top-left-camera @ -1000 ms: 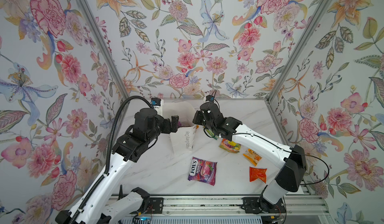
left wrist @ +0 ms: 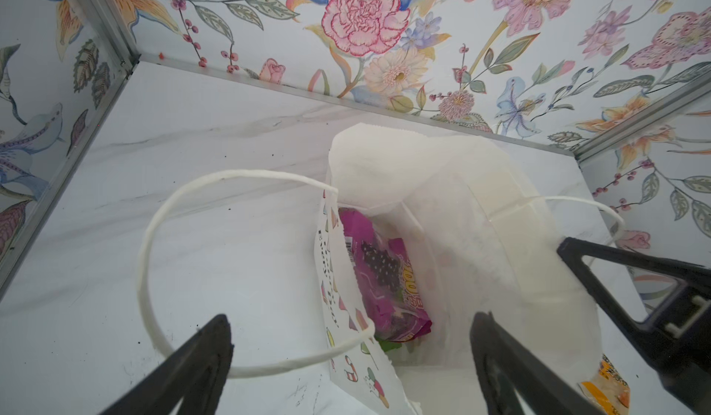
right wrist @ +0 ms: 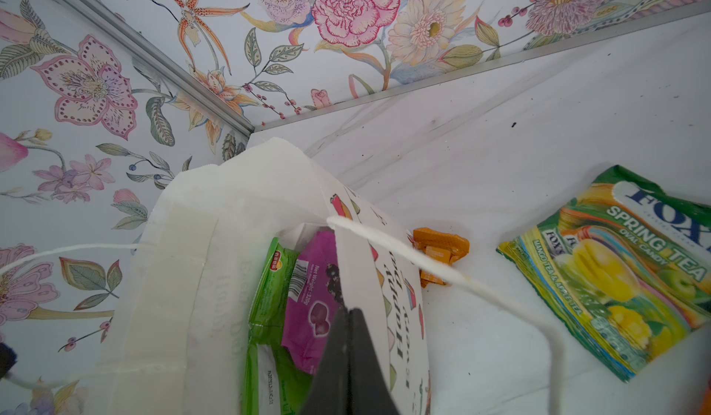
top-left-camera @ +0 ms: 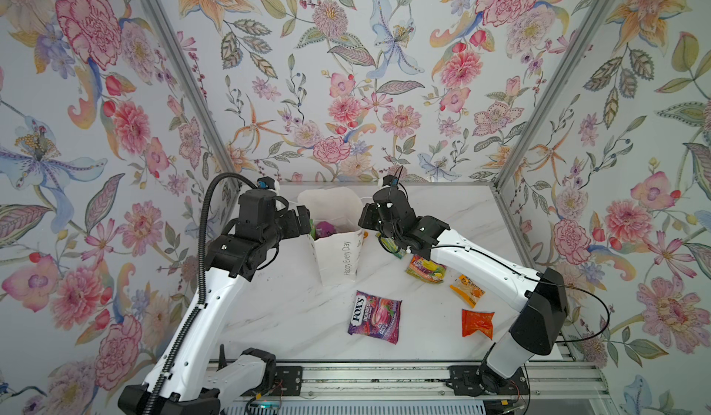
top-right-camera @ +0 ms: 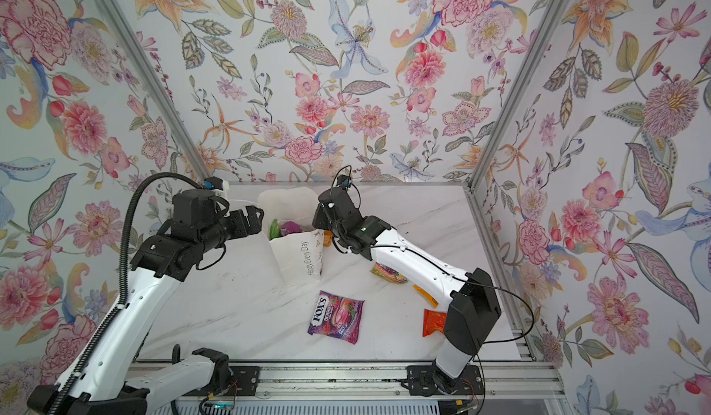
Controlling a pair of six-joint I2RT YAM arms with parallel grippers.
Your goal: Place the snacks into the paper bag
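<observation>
The white paper bag (top-left-camera: 334, 259) stands open at the table's middle back, with a purple packet (left wrist: 381, 289) and green packets (right wrist: 266, 289) inside. My left gripper is open and empty, just left of and above the bag. My right gripper is shut, the bag's right rim pinched between its fingers. Outside lie a purple Fox's packet (top-left-camera: 374, 315), a green Spring Tea packet (right wrist: 607, 274), a colourful packet (top-left-camera: 426, 270), a yellow-orange packet (top-left-camera: 466, 290), a red packet (top-left-camera: 477, 324) and a small orange packet (right wrist: 440, 244).
The marble table (top-left-camera: 266, 311) is clear at the left and back right. Floral walls with metal edges enclose it on three sides. White looped handles rise from the bag beside both grippers.
My left arm has shifted left and slightly up from the bag's front, uncovering more of the bag. The right arm and the packets look unchanged.
</observation>
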